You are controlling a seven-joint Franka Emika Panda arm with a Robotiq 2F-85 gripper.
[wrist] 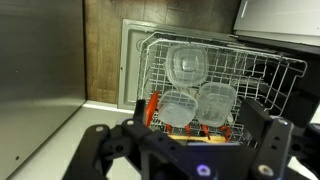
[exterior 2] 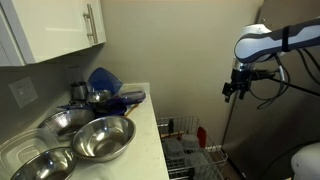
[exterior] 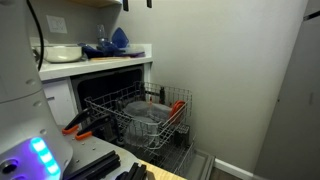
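Observation:
My gripper is open, its black fingers wide apart with nothing between them. In exterior view 2 the gripper [exterior 2: 235, 96] hangs high at the right, well above the dishwasher rack [exterior 2: 183, 124]. Only its fingertips reach the top edge of exterior view 1. Below it, in the wrist view, the wire rack [wrist: 262, 58] holds three clear plastic containers: one farther up [wrist: 186, 65], one lower left [wrist: 178, 107] and one lower right [wrist: 215, 102]. An orange-red utensil [wrist: 152, 107] stands at the rack's left side; other orange items are partly hidden behind the gripper.
On the counter [exterior 2: 147, 150] stand several steel bowls, including a large bowl [exterior 2: 103, 138], and a blue item [exterior 2: 104, 80]. A white cabinet [exterior 2: 50, 28] overhangs it. Wooden floor [wrist: 108, 60] shows beside the rack; the air around the gripper looks clear.

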